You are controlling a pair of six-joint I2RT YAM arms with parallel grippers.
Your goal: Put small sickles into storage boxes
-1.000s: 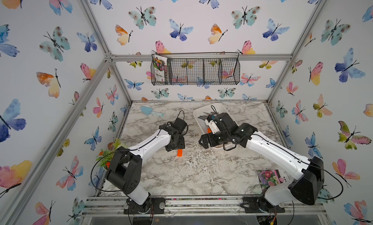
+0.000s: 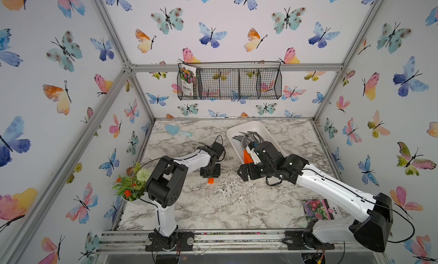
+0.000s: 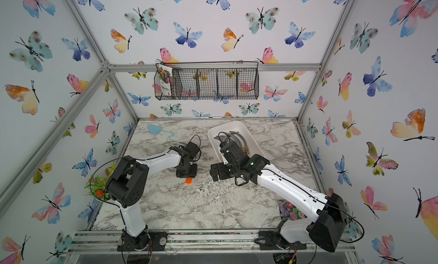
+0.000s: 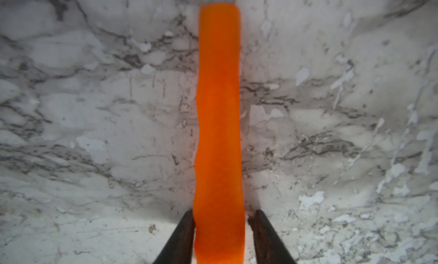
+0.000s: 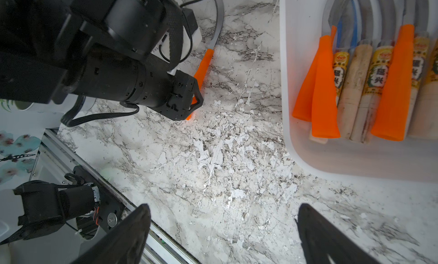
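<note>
An orange-handled sickle [image 5: 203, 63] lies on the marble table, blade toward the back. My left gripper is down over its handle [image 4: 219, 127], one finger on either side, part open; whether both touch is unclear. My right gripper hangs open and empty above the table, left of and in front of the white storage box [image 5: 292, 150]. Inside the box lie several sickles [image 5: 390, 90] with orange or wooden handles.
A wire basket [image 2: 229, 83] hangs on the back wall. A light blue scoop [image 2: 175, 130] lies back left, a potted plant [image 2: 125, 186] at the left, a flower packet [image 2: 314, 209] front right. The table's front middle is clear.
Over the last second my left gripper moved right and down onto the orange handle. My right arm shifted slightly toward the front and right.
</note>
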